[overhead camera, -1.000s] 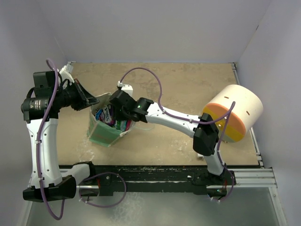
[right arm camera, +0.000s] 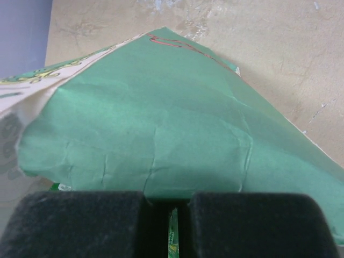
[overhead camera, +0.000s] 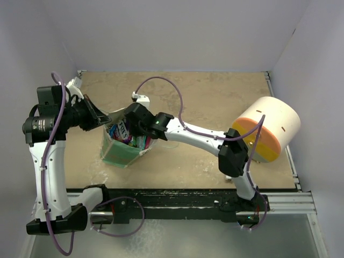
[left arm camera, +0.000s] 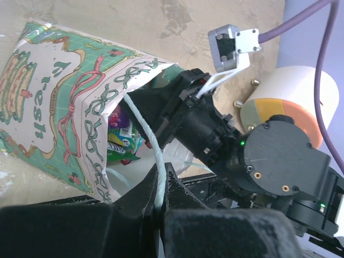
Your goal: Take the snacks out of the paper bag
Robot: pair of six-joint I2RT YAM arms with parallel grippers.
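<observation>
The green paper bag (overhead camera: 118, 154) stands open on the left of the table, colourful snack packets (overhead camera: 121, 132) inside. My left gripper (overhead camera: 105, 119) is shut at the bag's upper left rim; in the left wrist view the pale rope handle (left arm camera: 138, 118) runs over its fingertips, and whether it is gripped is unclear. My right gripper (overhead camera: 129, 126) reaches down into the bag over the snacks. In the right wrist view its fingers (right arm camera: 80, 226) are shut against the green paper (right arm camera: 172, 123), a narrow dark slit between them; their tips are hidden.
A large cylinder (overhead camera: 277, 123) with an orange-yellow end lies at the table's right. The back and middle of the table (overhead camera: 204, 97) are clear. Pale walls surround the table.
Both arms shift only slightly, the right one's elbow moving a little. The bag and its snacks stay in place.
</observation>
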